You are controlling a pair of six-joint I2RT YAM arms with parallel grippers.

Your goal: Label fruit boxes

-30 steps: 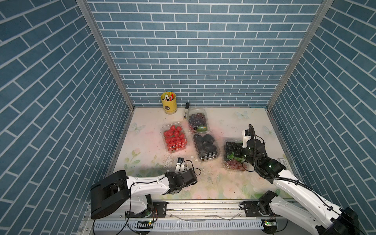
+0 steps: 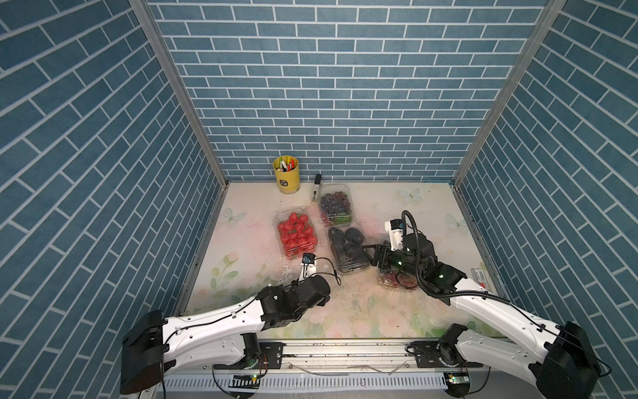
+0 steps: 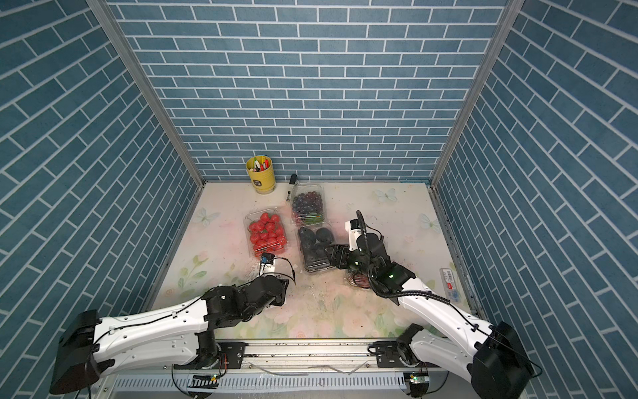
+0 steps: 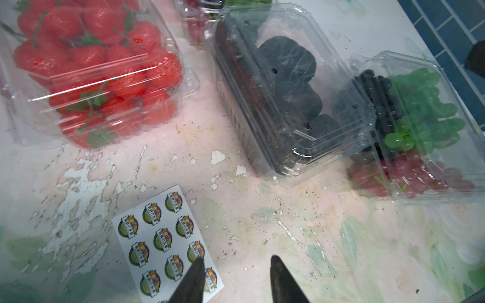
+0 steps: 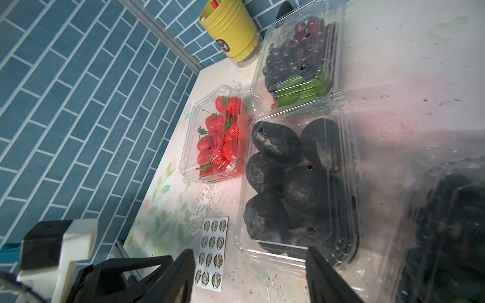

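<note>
Clear lidded boxes stand on the table: strawberries (image 2: 296, 232), dark grapes (image 2: 335, 204), avocado-like dark fruit (image 2: 345, 254), and mixed grapes (image 4: 424, 111) at the right. A white sheet of round fruit labels (image 4: 161, 247) lies at the lower left in the left wrist view. My left gripper stands over the sheet's right corner, its fingertips apart with table showing between them; no label shows on them. Above the dark-fruit box's near edge, my right gripper has its fingers spread, nothing visible between. From above, arms hide most of the sheet and the mixed-grape box.
A yellow cup of pens (image 2: 287, 176) stands by the back wall, with a black-capped marker (image 2: 316, 189) beside the dark-grape box. A small packet (image 3: 449, 284) lies near the right wall. Bare table (image 2: 372, 312) stretches along the front.
My right arm has swung left from the mixed-grape box to the dark-fruit box. My left arm has lifted, its gripper now higher above the table. The boxes have stayed put.
</note>
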